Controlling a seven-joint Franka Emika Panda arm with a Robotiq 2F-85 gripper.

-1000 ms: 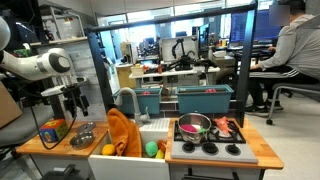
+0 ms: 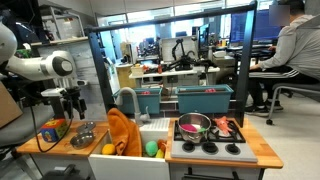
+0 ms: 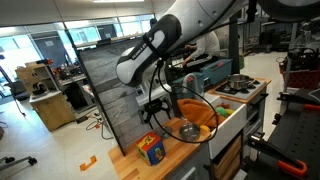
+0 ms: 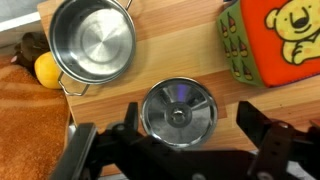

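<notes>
My gripper stands open above a round metal lid [image 4: 179,113] with a dark centre knob. The lid appears in the gap between the two spread fingers, with a finger [image 4: 258,120] on its right; nothing is gripped. Up and left of the lid in the wrist view is an empty steel pot [image 4: 93,39] with wire handles. At upper right sits a colourful box [image 4: 285,40] with a yellow bear on it. In exterior view 2 the gripper [image 3: 154,112] hangs above the wooden counter, near the box [image 3: 151,149] and the pot [image 3: 190,131].
An orange towel [image 2: 124,132] hangs beside the sink, which holds colourful items [image 2: 152,149]. Right of that is a stove [image 2: 210,148] with another pot [image 2: 194,126]. An orange-yellow round item [image 4: 47,69] lies by the towel. Wooden counter [image 4: 160,60] shows between box and pot.
The arm has shifted slightly in exterior view 1, with its upper part lower and the gripper a little further right. The counter objects look unmoved.
</notes>
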